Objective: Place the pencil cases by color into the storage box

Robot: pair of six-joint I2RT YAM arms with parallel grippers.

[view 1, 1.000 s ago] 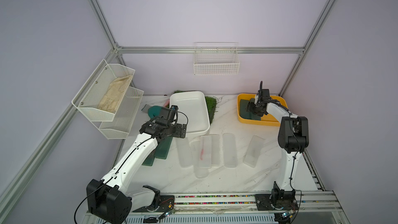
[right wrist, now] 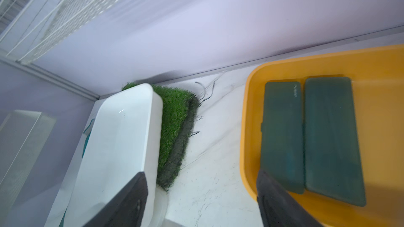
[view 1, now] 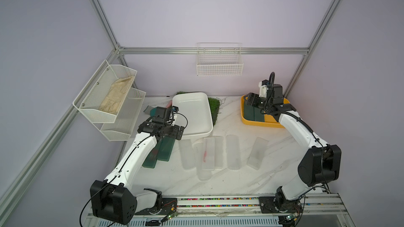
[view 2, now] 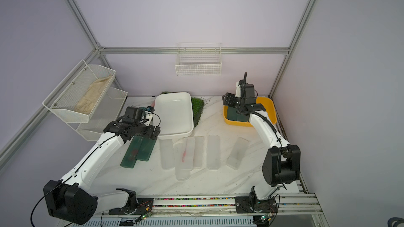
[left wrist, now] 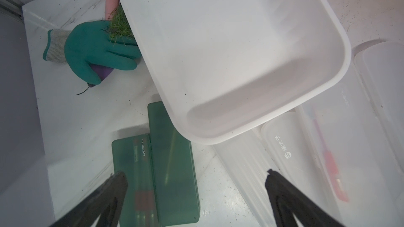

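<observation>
The orange box (view 1: 265,124) at the back right holds two dark green pencil cases (right wrist: 330,138) side by side. My right gripper is raised above the box's left part, fingers apart with nothing seen between them. My left gripper stands open above two green cases (left wrist: 172,164) lying left of the white tray (left wrist: 233,37). Several translucent cases (view 1: 233,151) lie along the front of that tray and to its right, one showing pink inside.
A teal glove (left wrist: 96,50) and artificial turf (right wrist: 172,113) border the tray. Mesh baskets (view 1: 105,122) hang on the left and back walls. The table's front strip is clear.
My right arm has lifted up and swung out from low over the orange box. The left gripper has shifted slightly left.
</observation>
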